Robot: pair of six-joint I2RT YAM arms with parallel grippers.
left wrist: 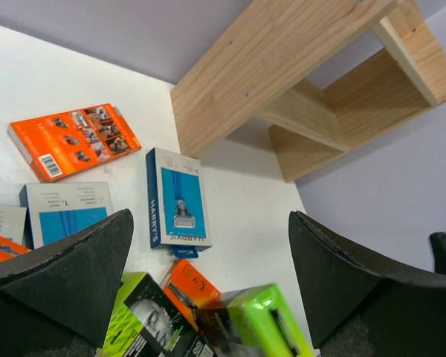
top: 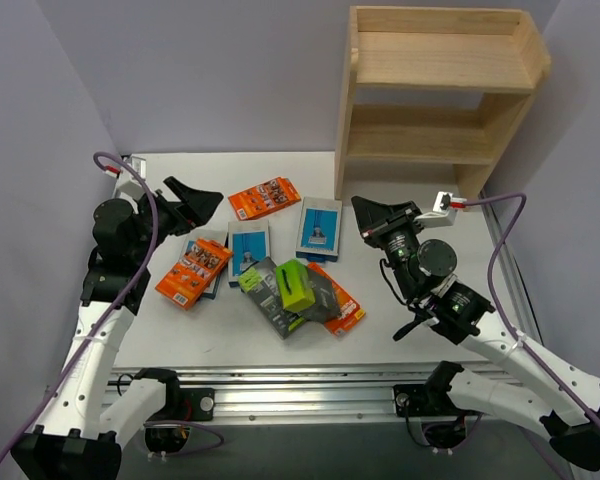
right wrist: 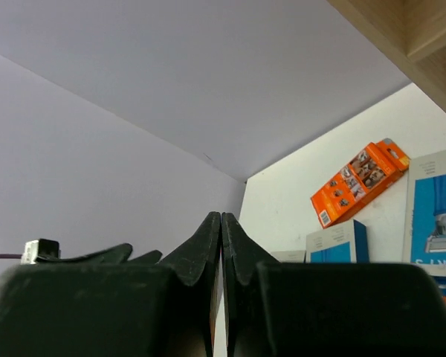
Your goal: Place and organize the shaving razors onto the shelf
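My left gripper (top: pixel 196 190) is open at the left, with nothing between its fingers in the left wrist view. My right gripper (top: pixel 358 204) is shut, its fingertips (right wrist: pixel 212 223) meeting on nothing. Apart from both, a black-and-green razor box (top: pixel 297 288), blurred in the left wrist view, is tilted over the heap at mid-table. Under or beside it are another black-and-green box (top: pixel 270 298) and an orange box (top: pixel 345 312). Two more orange packs (top: pixel 264 198) (top: pixel 194 272) and blue-and-white Harry's boxes (top: pixel 320 228) (top: pixel 249 245) lie farther back and left.
An empty-looking wooden shelf (top: pixel 420 118) stands at the back right; its side panel (left wrist: pixel 238 67) rises close behind a Harry's box. White table (top: pixel 410 335) is bare at the front right. Grey walls close in the sides and back.
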